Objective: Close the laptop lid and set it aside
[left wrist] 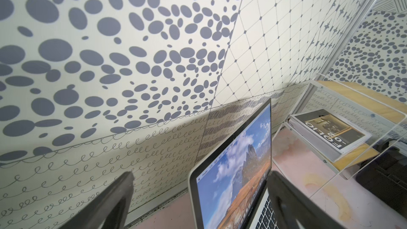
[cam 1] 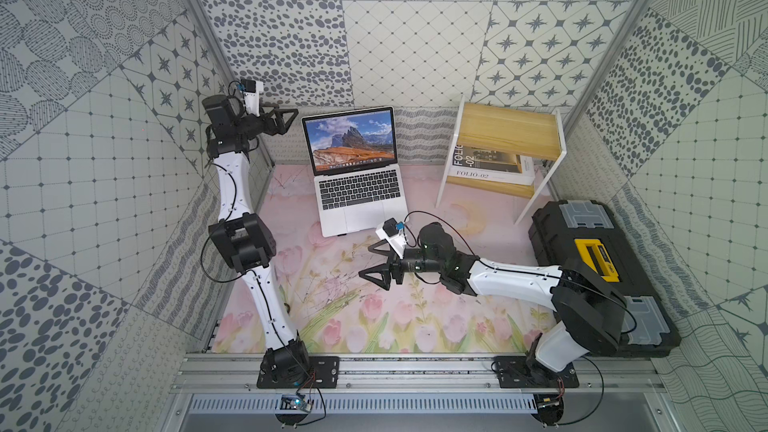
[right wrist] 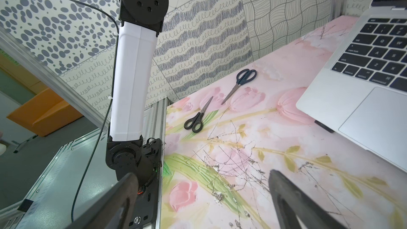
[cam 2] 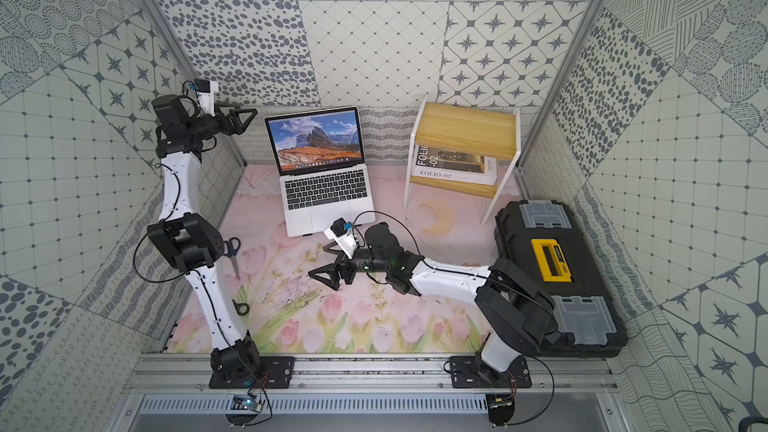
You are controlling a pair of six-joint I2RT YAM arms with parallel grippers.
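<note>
An open silver laptop [cam 1: 361,200] sits at the back middle of the floral table, its lit screen [cam 2: 314,140] upright. My left gripper [cam 1: 287,118] is raised at the upper left, open and empty, just left of the lid's top corner; the left wrist view shows the lid edge beyond its fingers. My right gripper [cam 1: 373,262] hangs open below the laptop's front edge, over the table, with nothing between its fingers.
A wooden two-level shelf [cam 1: 509,129] with books stands back right. A black toolbox [cam 2: 587,312] lies at the right. Two scissors [right wrist: 241,81] lie on the left of the table. Space in front of the shelf is clear.
</note>
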